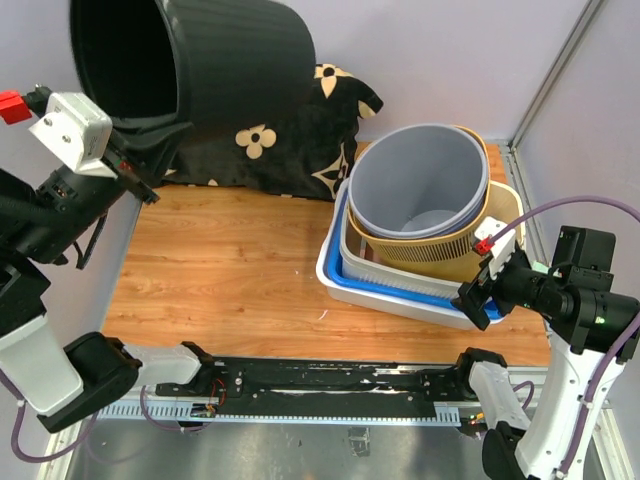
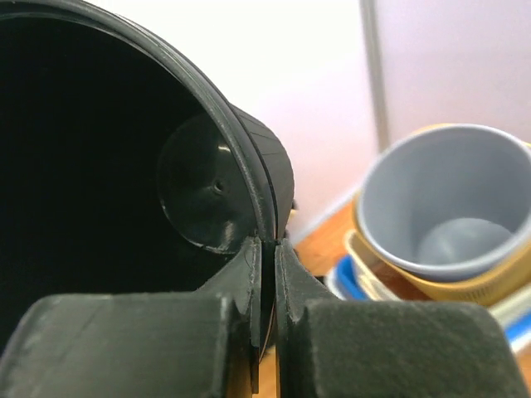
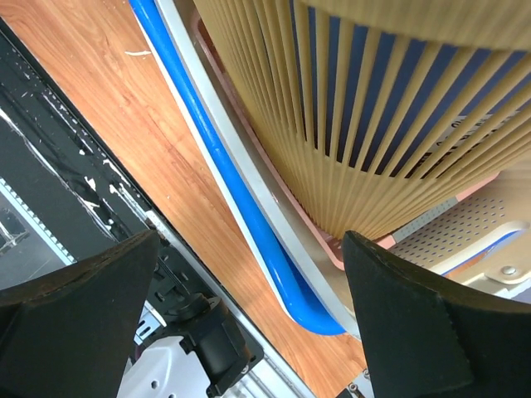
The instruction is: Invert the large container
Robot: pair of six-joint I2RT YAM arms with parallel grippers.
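Observation:
A black bucket [image 1: 235, 70] hangs in the air at the upper left of the top view, tipped on its side with its mouth facing left. My left gripper is shut on its rim, which runs between the fingertips in the left wrist view. The grey bucket [image 1: 415, 185] leans inside a yellow slatted basket [image 1: 452, 258], its opening tilted upward. Both stand in a nest of white and blue trays [image 1: 405, 285] on the right. My right gripper is open over the front edge of these trays, with nothing held between its fingers.
A dark flowered cushion [image 1: 262, 150] lies against the back wall, partly behind the black bucket. The left and middle of the wooden table [image 1: 225, 285] are clear. Walls close in the back and right.

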